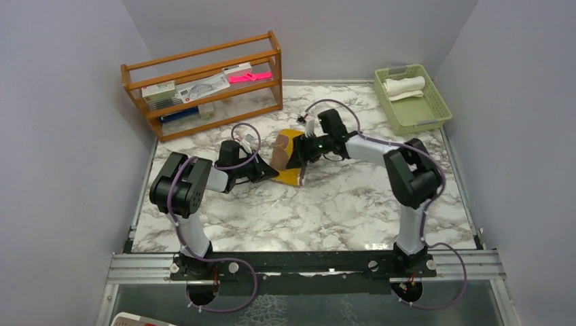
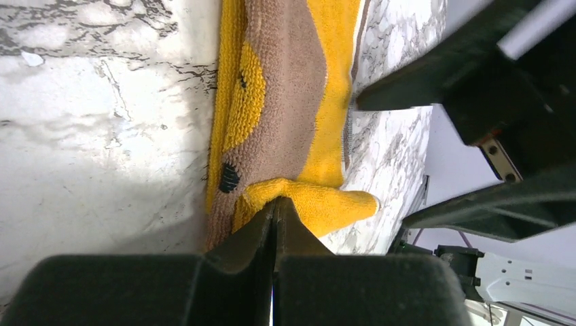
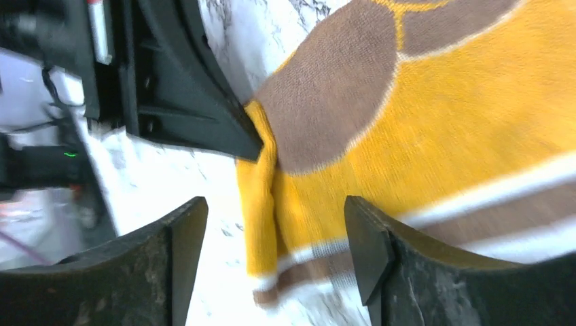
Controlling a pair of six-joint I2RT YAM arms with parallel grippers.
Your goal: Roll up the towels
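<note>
A yellow and brown patterned towel (image 1: 288,157) lies folded into a narrow strip between the arms. In the left wrist view the same towel (image 2: 285,95) runs upward, a yellow flap bunched at its near end. My left gripper is shut, its tips tucked against that flap; whether cloth is pinched between them is hidden. My right gripper stands open over the towel, its fingertips (image 3: 197,210) well apart. Between them, further off, the towel's yellow flap touches the left gripper's tip.
A green basket (image 1: 440,112) at the back right holds white rolled cloth (image 1: 405,87). The wooden rack (image 1: 204,71) with boxes and a pink item fills the back left. Marble table (image 1: 326,214) in front of the towel is bare.
</note>
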